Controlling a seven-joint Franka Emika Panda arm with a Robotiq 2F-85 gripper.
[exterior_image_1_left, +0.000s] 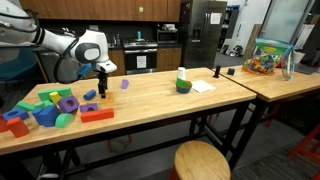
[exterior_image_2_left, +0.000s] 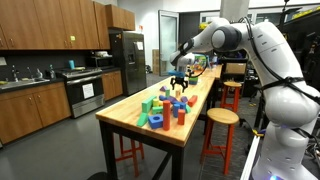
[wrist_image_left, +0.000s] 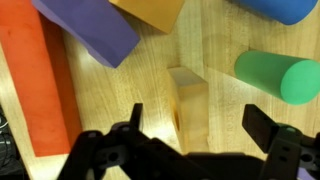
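In the wrist view, a pale orange block (wrist_image_left: 190, 108) stands on the table between the two fingers of my gripper. The fingers are open, with a gap on each side of the block. Left of it lie a long red-orange block (wrist_image_left: 38, 75) and a purple block (wrist_image_left: 95, 28); an orange block (wrist_image_left: 155, 8) is at the top edge. To the right are a green cylinder (wrist_image_left: 278, 76) and a blue piece (wrist_image_left: 285, 6). From exterior view 1, my gripper (exterior_image_1_left: 102, 92) points down among the blocks.
Several coloured blocks crowd the table's left end, among them a blue block (exterior_image_1_left: 46, 115) and a purple ring (exterior_image_1_left: 68, 104). A green bowl (exterior_image_1_left: 183, 87) and a white sheet (exterior_image_1_left: 202, 86) lie farther right. Between blocks and bowl the table (exterior_image_1_left: 150, 95) is bare but for a small purple block.
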